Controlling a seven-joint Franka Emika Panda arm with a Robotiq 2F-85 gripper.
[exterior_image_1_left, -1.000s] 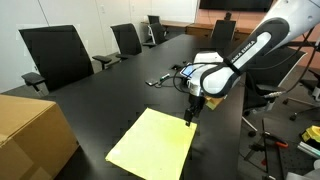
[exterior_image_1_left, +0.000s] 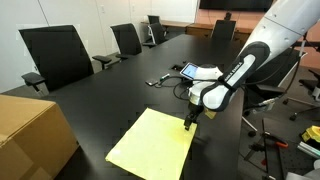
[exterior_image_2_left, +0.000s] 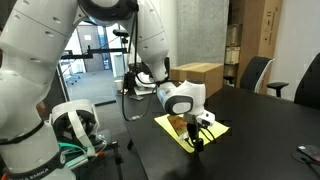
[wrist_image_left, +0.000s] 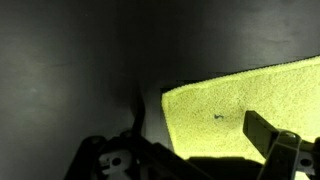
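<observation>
A yellow cloth (exterior_image_1_left: 152, 146) lies flat on the black table, and its near corner fills the right side of the wrist view (wrist_image_left: 225, 110). Over that corner hangs my gripper (exterior_image_1_left: 189, 125), pointing down close to the table. In the wrist view the two black fingers stand wide apart, the left one (wrist_image_left: 137, 125) over bare table and the right one (wrist_image_left: 262, 132) over the cloth. The fingers are open with nothing between them. In exterior view 2 the arm hides part of the cloth (exterior_image_2_left: 216, 128). Whether the fingertips touch the cloth or table I cannot tell.
A cardboard box (exterior_image_1_left: 35, 140) stands at the table's left end. Small dark items and a tablet-like object (exterior_image_1_left: 190, 71) lie toward the far end. Office chairs (exterior_image_1_left: 58, 55) line the far side. The black table (exterior_image_1_left: 95, 105) around the cloth is mostly clear.
My gripper has come down toward the cloth's corner, and the arm has lowered with it. The cloth looks the same in place and shape.
</observation>
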